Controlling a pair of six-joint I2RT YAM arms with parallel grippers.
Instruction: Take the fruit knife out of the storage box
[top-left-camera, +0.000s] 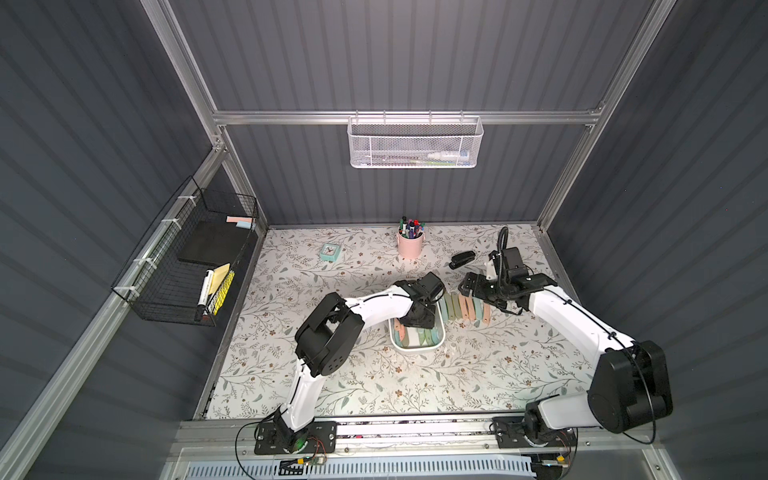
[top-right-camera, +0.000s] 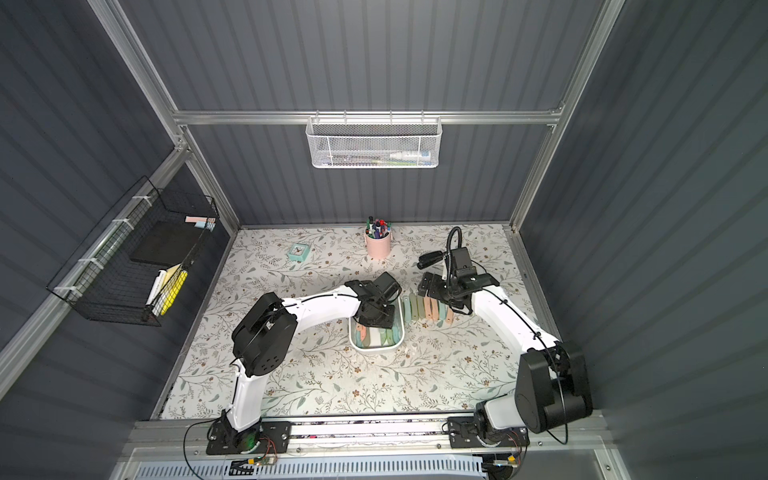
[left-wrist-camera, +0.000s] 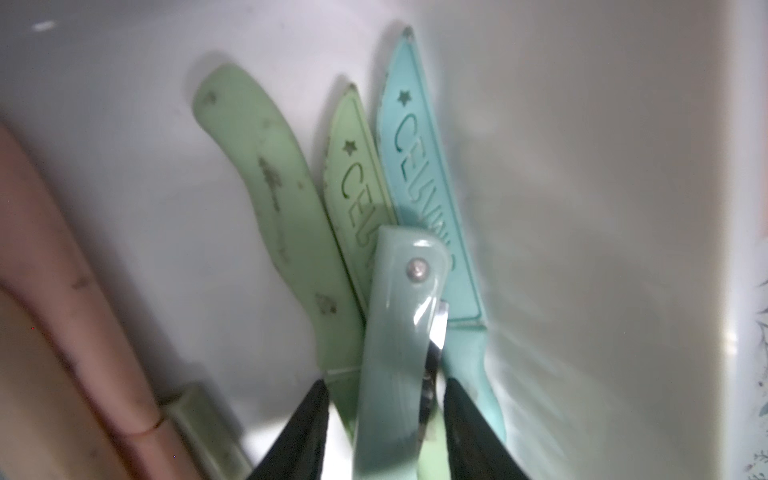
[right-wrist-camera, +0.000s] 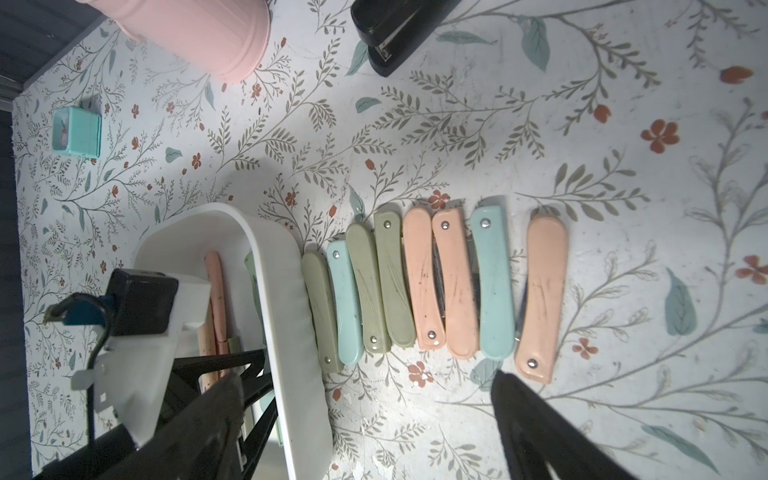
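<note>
My left gripper is down in the white storage box (left-wrist-camera: 608, 240), fingers part open either side of a pale teal folding fruit knife (left-wrist-camera: 404, 312). The knife lies on green (left-wrist-camera: 356, 184) and turquoise knives (left-wrist-camera: 420, 168); pink ones (left-wrist-camera: 96, 336) lie along the left. Whether the fingers touch it is unclear. My right gripper is open above the table, right of the box, over a row of folded knives (right-wrist-camera: 450, 280).
A pink pen cup (top-left-camera: 409, 246), a black stapler (top-left-camera: 461, 259) and a small teal item (top-left-camera: 329, 253) stand behind. The table's left side is clear. A wire basket (top-left-camera: 192, 280) hangs on the left wall.
</note>
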